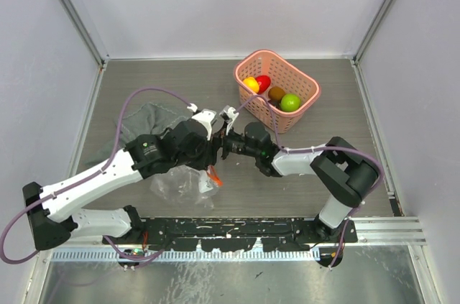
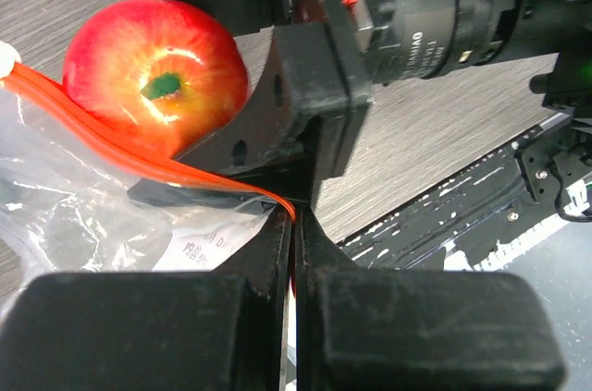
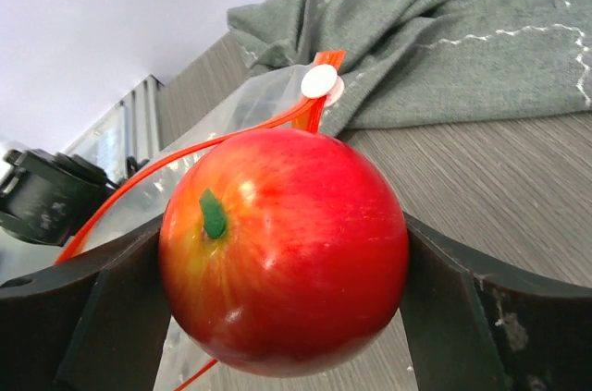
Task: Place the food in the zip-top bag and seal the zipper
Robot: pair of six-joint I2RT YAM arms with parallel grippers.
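A red apple (image 2: 166,63) sits at the mouth of the clear zip top bag (image 2: 55,197), with the bag's orange rim crossing in front of it in the left wrist view. My left gripper is shut, pinching that orange rim at its fingertips. The apple (image 3: 287,252) fills the space between the spread fingers of my right gripper; how firmly they touch it I cannot tell. From above, both grippers meet over the bag (image 1: 180,185), where the left arm hides the apple.
A pink basket (image 1: 307,83) with several foods, including a green apple (image 1: 290,103), stands at the back right. Grey cloth (image 1: 144,121) lies behind the left arm. The table (image 1: 316,117) is otherwise clear to the right.
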